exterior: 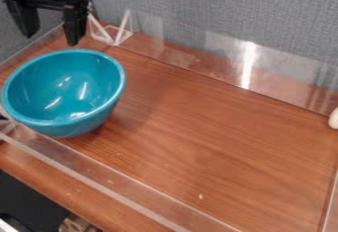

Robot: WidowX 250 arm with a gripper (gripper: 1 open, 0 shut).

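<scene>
A glossy teal bowl (63, 90) rests upright on the wooden table at the left of the camera view, empty as far as I can see. My black gripper (50, 29) hangs above and behind the bowl at the top left, its two fingers spread apart with nothing visible between them.
The wooden table (224, 157) is clear to the centre and right. Clear low walls edge it, with a grey textured wall behind. A white wire rack (117, 31) stands at the back left, and a small white object (333, 118) shows at the right edge.
</scene>
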